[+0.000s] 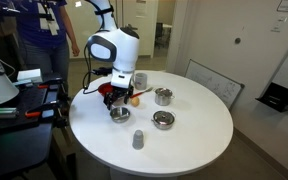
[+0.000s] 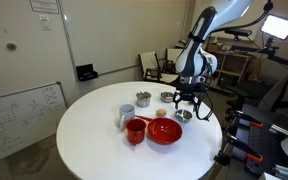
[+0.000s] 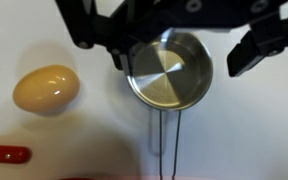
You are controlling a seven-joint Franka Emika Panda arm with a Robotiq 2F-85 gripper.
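In the wrist view, a small steel pan [image 3: 171,72] with a thin wire handle lies directly below my gripper, whose two dark fingers stand wide apart. Nothing is held between them. The same pan [image 1: 120,115] shows left of the middle of the white table in exterior view 1, with the gripper [image 1: 111,103] just above and behind it. An orange-brown egg [image 3: 46,89] rests to the left of the pan, apart from it. How far the fingertips are above the pan is hard to tell.
A red bowl [image 2: 165,131], a red cup [image 2: 136,131] and a grey mug [image 2: 127,114] stand close together. Steel pots [image 1: 163,97] are farther right, as is a grey shaker [image 1: 138,140]. The table's left part in exterior view 2 is clear.
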